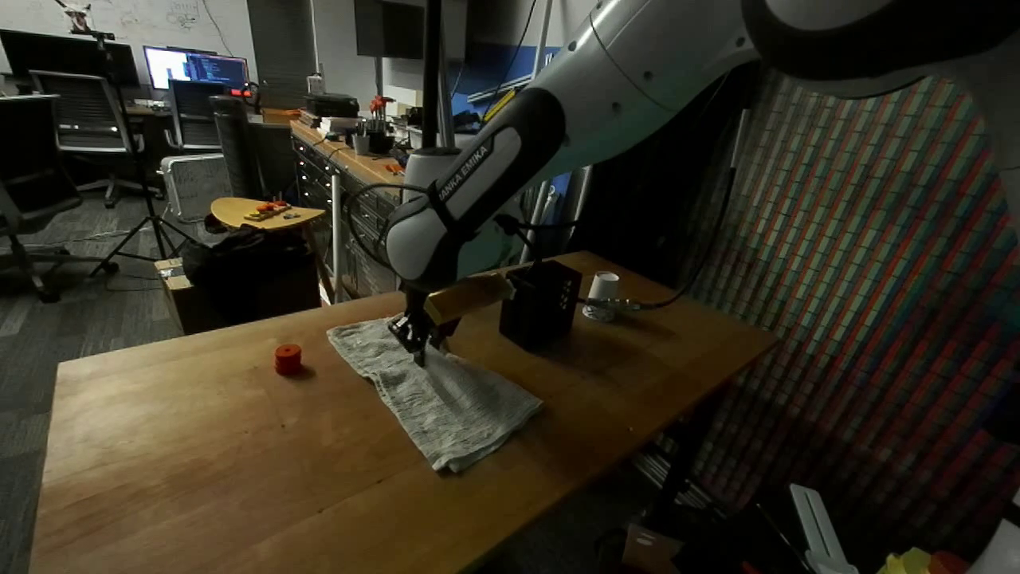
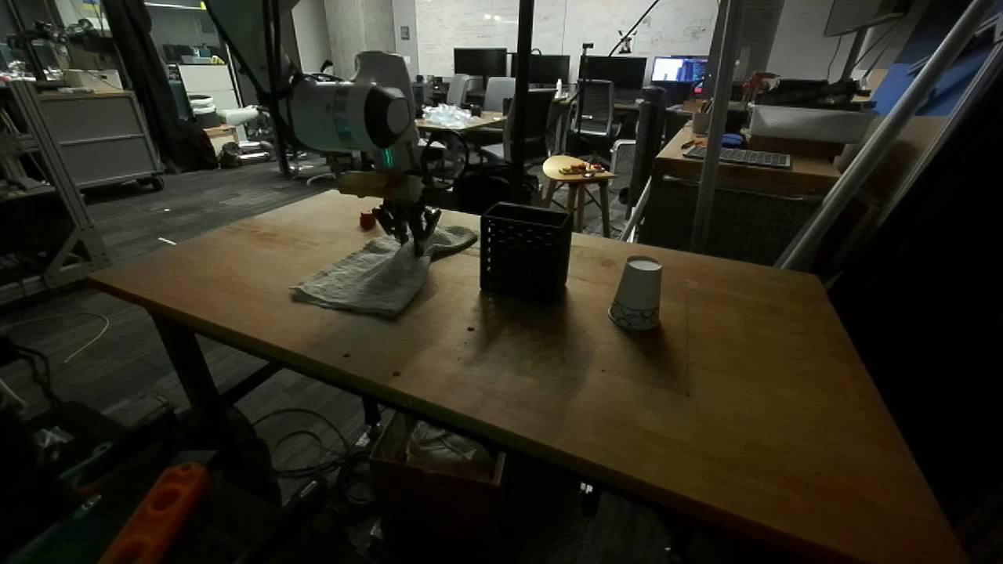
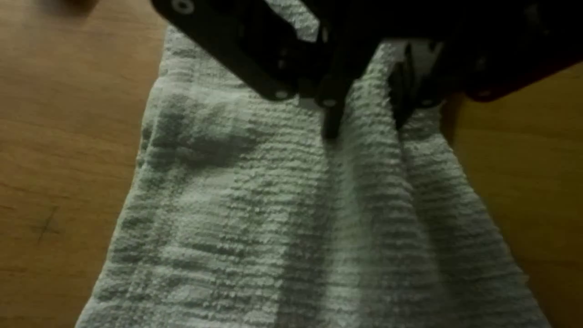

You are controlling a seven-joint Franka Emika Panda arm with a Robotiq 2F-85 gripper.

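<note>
A pale grey-white towel [image 1: 459,406] lies on the wooden table, its middle bunched into a raised fold. My gripper [image 1: 426,350] points down into the towel's far part. In the wrist view, the gripper straddles that fold of the towel [image 3: 246,213], one dark finger [image 3: 331,123] on the left and the other on the right. The fingers stand part way apart with cloth between them; whether they press firmly on it cannot be told. From the other side, the gripper [image 2: 414,246] also meets the towel [image 2: 362,282].
A black perforated basket [image 2: 524,252] stands close beside the towel, with an upside-down paper cup [image 2: 636,293] beyond it. On the opposite side sits a small red cylinder [image 1: 288,359]. The table [image 1: 191,459] is clear at the front left.
</note>
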